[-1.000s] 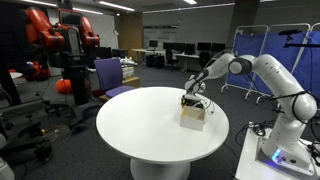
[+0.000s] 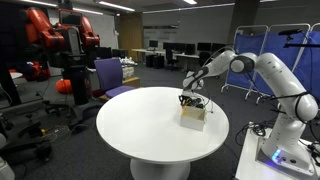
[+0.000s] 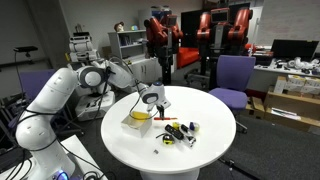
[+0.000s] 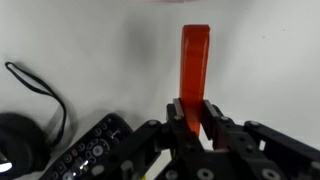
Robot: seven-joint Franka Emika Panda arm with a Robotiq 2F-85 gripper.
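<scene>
A long orange-red object (image 4: 194,65) extends from between the fingertips in the wrist view. My gripper is shut on its near end. Exterior view 2 has the gripper (image 3: 157,103) pointing down over the white round table (image 3: 210,165), beside an open cardboard box (image 3: 134,122). A small red piece (image 3: 163,119) shows below the fingers there; whether it touches the tabletop is hard to tell. In exterior view 1 the box (image 2: 192,118) partly hides the gripper's lower end.
A black remote with buttons (image 4: 88,150) and a dark rounded item with a strap (image 4: 22,145) lie near the gripper. Several small dark objects (image 3: 180,132) are grouped on the table. Its left part (image 2: 135,115) is clear in exterior view 1.
The arm's far end has shifted slightly in exterior view 1. The box stays in the same place.
</scene>
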